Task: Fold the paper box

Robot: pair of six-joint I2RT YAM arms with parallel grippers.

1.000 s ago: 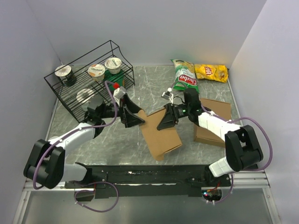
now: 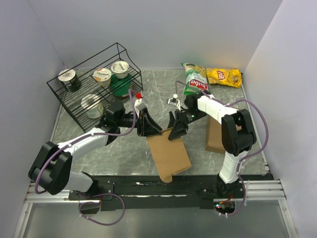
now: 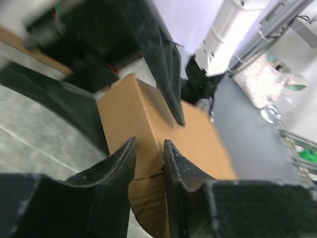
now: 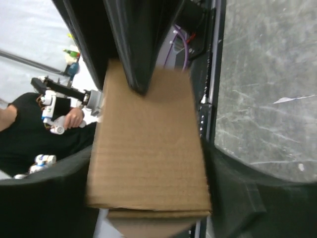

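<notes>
The brown paper box hangs between both grippers near the front edge of the grey surface, tilted, with a small flap at its lower end. My left gripper is at its upper-left corner; in the left wrist view its fingertips press around a folded edge. My right gripper is at the upper-right corner, its fingers over the box's top face; in the right wrist view the cardboard fills the near view, blurred. How far either gripper is open is hard to tell.
A cardboard box lies at the right. Two snack bags sit at the back right. A wire rack with several tubs fills the back left. The left front surface is clear.
The box has shifted toward the front edge. My left gripper has moved rightward along its top; the right arm's elbow has swung inward, and its gripper has shifted slightly.
</notes>
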